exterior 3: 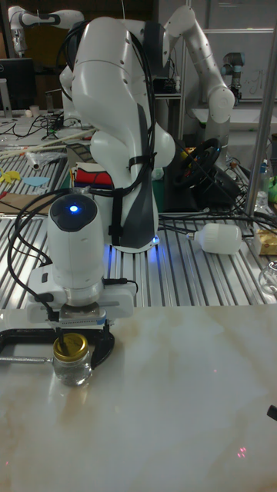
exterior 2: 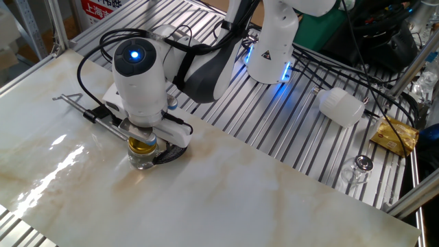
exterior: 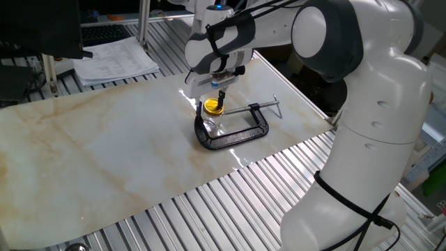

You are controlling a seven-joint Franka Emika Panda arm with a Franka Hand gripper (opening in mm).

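A clear glass jar with a gold-yellow lid (exterior: 214, 107) stands upright on the marbled board, held within the frame of a black C-clamp (exterior: 233, 138). My gripper (exterior: 210, 108) points down over the jar, its dark fingers (exterior: 221, 99) apart on two sides of the lid. Whether they press on it or only stand beside it cannot be told. From the opposite side, the jar (exterior 3: 72, 373) shows in front of the clamp, its lid just below the gripper body. The clamp's screw bar (exterior 2: 110, 126) runs up to the jar, and the hand hides part of the clamp.
The marbled board (exterior: 90, 160) is mostly bare. Papers (exterior: 115, 61) lie beyond its far edge. On the slatted table are a white bulb-shaped object (exterior 2: 341, 108), a small glass jar (exterior 2: 357, 170) and a gold packet (exterior 2: 394, 136).
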